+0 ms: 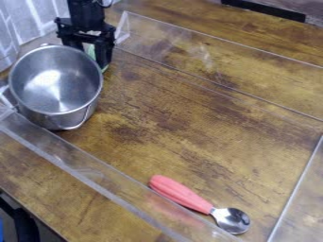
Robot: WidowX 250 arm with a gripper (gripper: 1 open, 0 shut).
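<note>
My gripper (86, 38) is a black shape at the top left, just behind a steel pot (53, 83) that is tipped towards the camera, its far side raised, on the wooden table at the left. A pale green object (98, 59) shows partly between the gripper and the pot's rim, mostly hidden. I cannot tell whether the fingers are open or shut on it.
A spoon with a red handle (187, 197) lies at the bottom right on the wooden table (214, 113). Clear plastic walls run around the work area. The middle and right of the table are otherwise clear.
</note>
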